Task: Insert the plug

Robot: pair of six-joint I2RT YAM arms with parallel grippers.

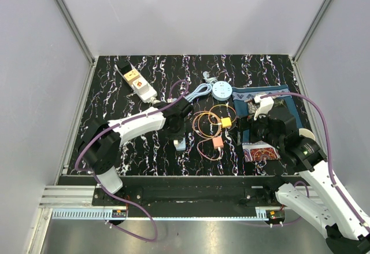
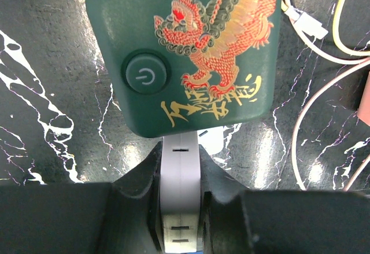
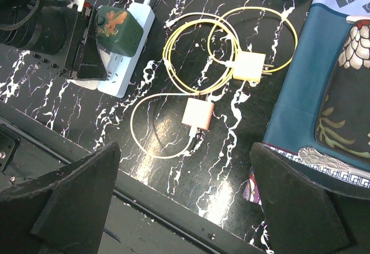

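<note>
My left gripper is shut on a white power strip, next to a green charger (image 2: 231,98) (image 3: 115,34) printed with a red-and-gold beast and a power button. In the top view the left arm covers most of both, and only the strip's near end (image 1: 180,145) shows. Whether the plug sits in a socket cannot be told. My right gripper stands open over the mat's side of the table, with nothing between its fingers.
Coiled yellow cables with a yellow block (image 3: 250,66), a pink block (image 3: 198,113), a round white puck (image 1: 222,90), a blue mat (image 3: 295,109) at the right, and another strip (image 1: 144,89) at back left.
</note>
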